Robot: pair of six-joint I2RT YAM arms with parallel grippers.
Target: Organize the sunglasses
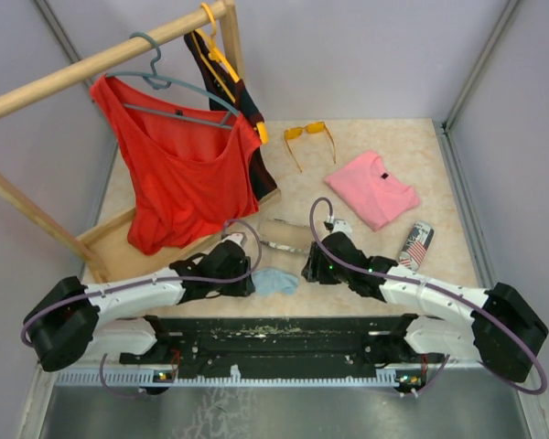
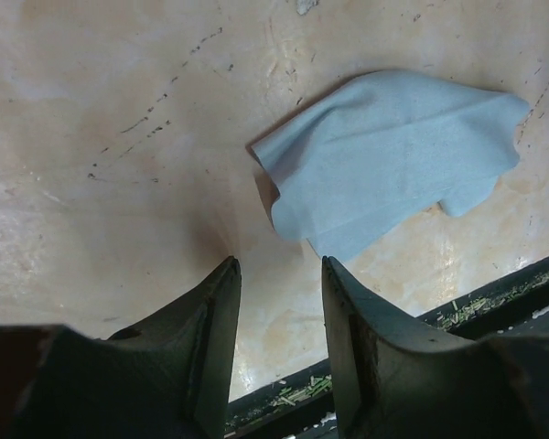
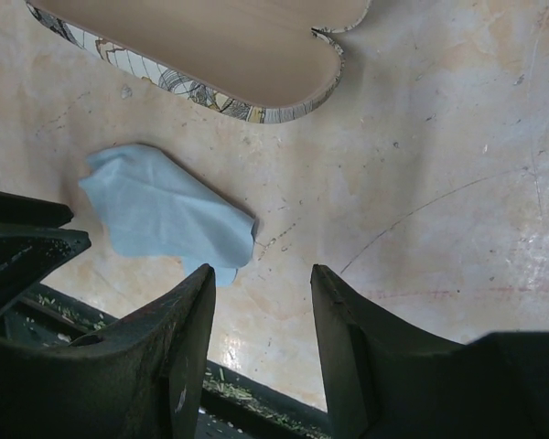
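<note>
Yellow sunglasses (image 1: pixel 306 130) lie at the back of the table, temples open. An open case (image 1: pixel 284 233), tan inside with a patterned edge, lies at the middle; its rounded end (image 3: pixel 284 82) shows in the right wrist view. A light blue cloth (image 2: pixel 389 146) lies flat in front of it. My left gripper hangs just left of the cloth, fingers partly apart with nothing between them. My right gripper is open and empty, right of the cloth.
A wooden rack (image 1: pixel 46 69) with a red top and dark garments fills the left. A folded pink shirt (image 1: pixel 371 192) and a flag-patterned item (image 1: pixel 414 247) lie at the right. The back centre around the sunglasses is fairly clear.
</note>
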